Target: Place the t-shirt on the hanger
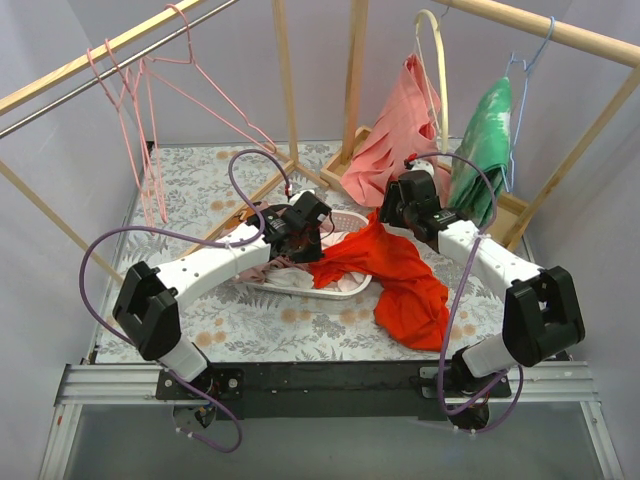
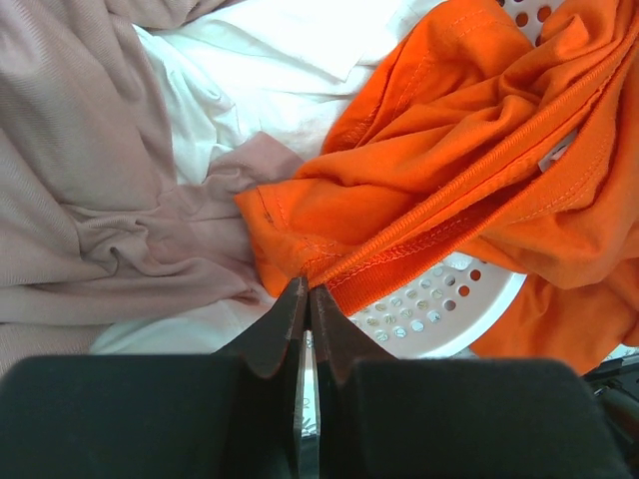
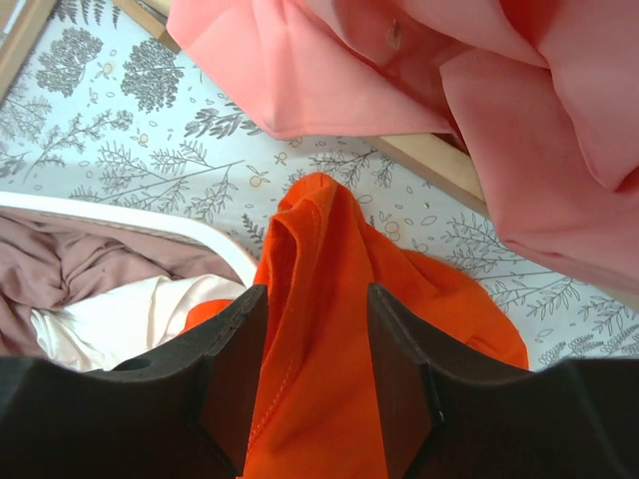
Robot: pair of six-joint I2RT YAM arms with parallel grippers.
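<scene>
An orange-red shirt [image 1: 398,268] stretches from the white basket [image 1: 352,288] onto the patterned table at the right. In the left wrist view, one edge of the orange shirt [image 2: 429,210] runs to the tips of my left gripper, which is shut on that edge. My right gripper stands open over the shirt's upper end [image 3: 315,215]; a raised fold lies between its fingers in the view, and I cannot tell whether they touch it. Several empty pink hangers [image 1: 140,80] hang from the rail at the left.
Grey-brown and white clothes [image 2: 90,190] fill the basket. A salmon garment [image 1: 395,135] and a green one [image 1: 485,150] hang close behind my right arm. Wooden posts [image 1: 286,80] rise at the back; the table front is mostly clear.
</scene>
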